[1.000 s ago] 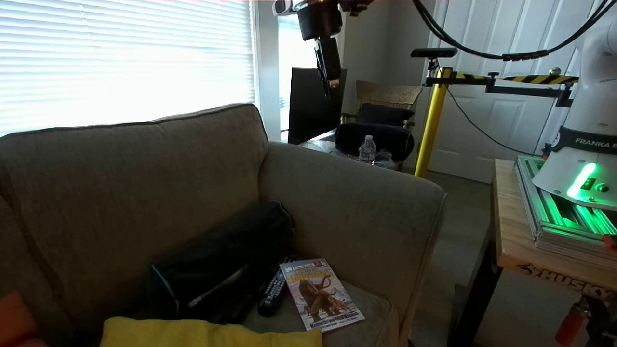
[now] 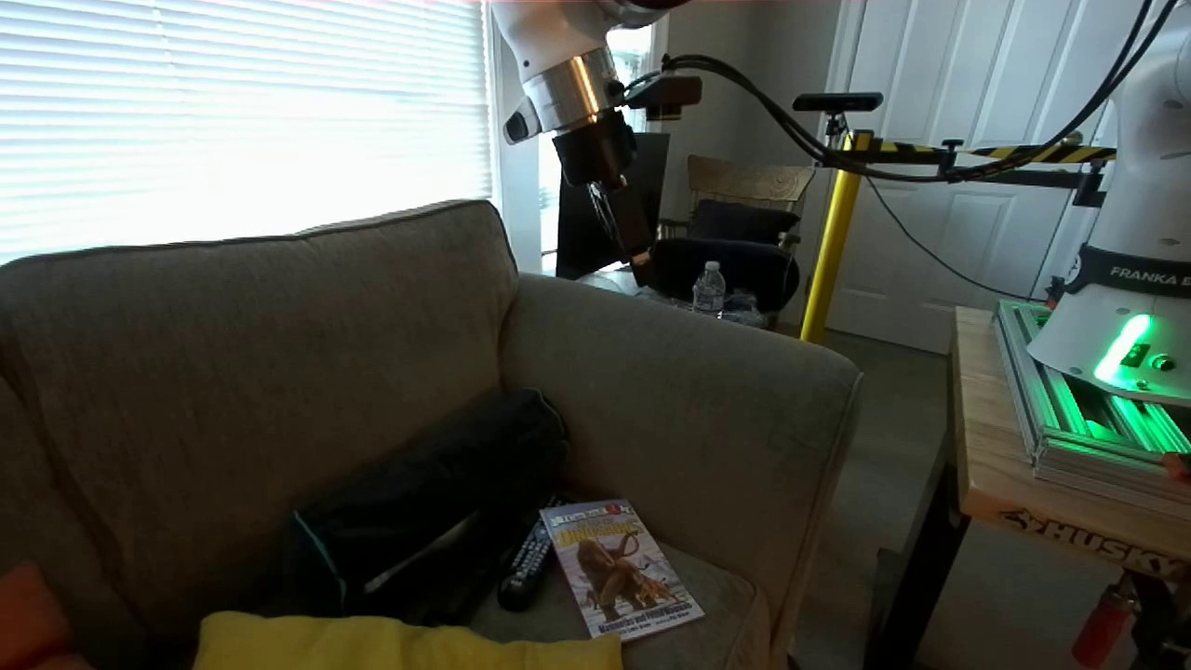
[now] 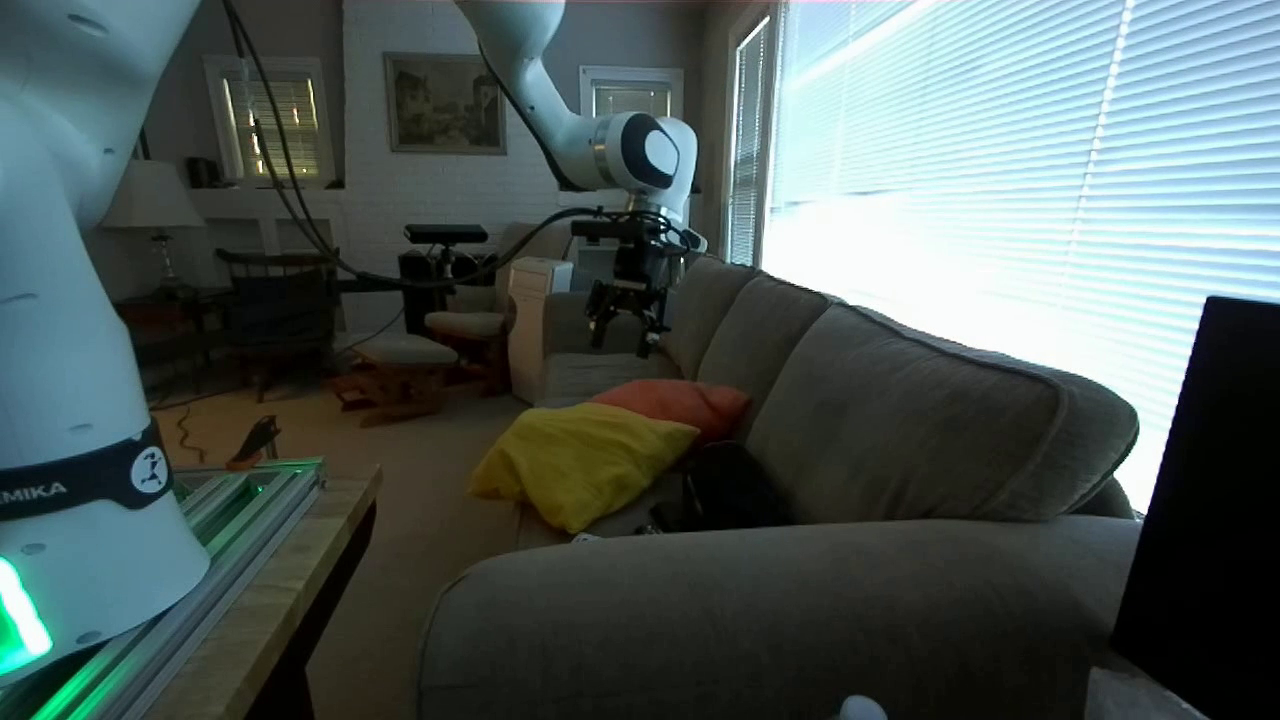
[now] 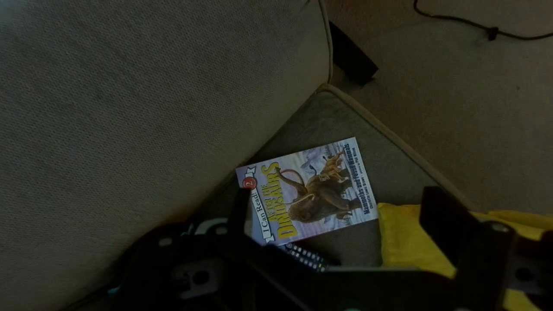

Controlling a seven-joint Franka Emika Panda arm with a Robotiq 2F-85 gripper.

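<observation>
My gripper hangs in the air above the couch, its two fingers well apart and nothing visible between them. In exterior view 1 it points downward and shows from the side. A paperback with a mammoth on its cover lies face up on the seat cushion near the armrest. Partly under that book rests a black remote. From the wrist view, the book appears below, in the space framed by the fingers; the gripper's dark body covers part of the remote.
A dark bolster-like pillow leans against the backrest. Yellow and orange pillows lie farther along the couch. The armrest rises beside the book. The air around my gripper looks clear.
Compared with one second ago, the arm and gripper have come down in exterior view 1. The book, remote and pillows have stayed in place.
</observation>
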